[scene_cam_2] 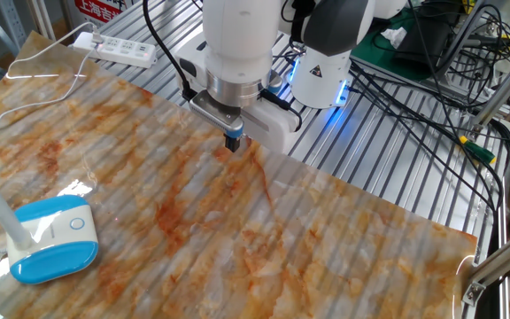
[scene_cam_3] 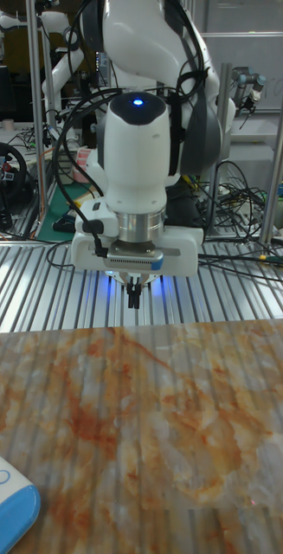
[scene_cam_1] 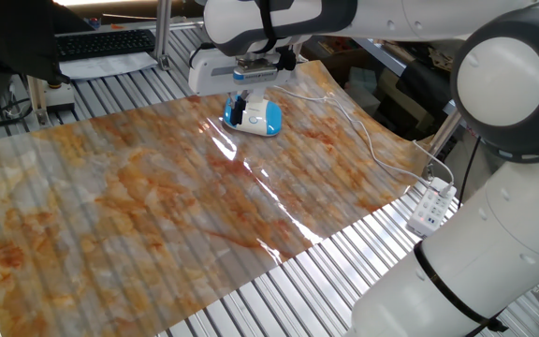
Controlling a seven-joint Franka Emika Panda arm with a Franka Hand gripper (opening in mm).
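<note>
A white-and-blue desk lamp stands on the marbled sheet [scene_cam_2: 264,239]; its base [scene_cam_2: 53,232] shows at the left of exterior view 2, with the stem rising from it. My gripper [scene_cam_2: 232,142] hangs above the sheet, well away from that base. From the front, in exterior view 3, the dark fingertips of the gripper [scene_cam_3: 133,295] are together, and nothing shows between them. Exterior view 1 has the gripper [scene_cam_1: 238,112] in front of the lamp base [scene_cam_1: 262,119], overlapping it only along the line of sight. The lamp's upper part is hidden there or cut off elsewhere.
A white power strip [scene_cam_1: 431,208] lies at the sheet's edge, with a white cable [scene_cam_1: 368,140] running from it toward the lamp. Most of the sheet is bare. Black cables [scene_cam_2: 414,115] spread over the slatted table beyond it. A keyboard [scene_cam_1: 106,44] lies at the back.
</note>
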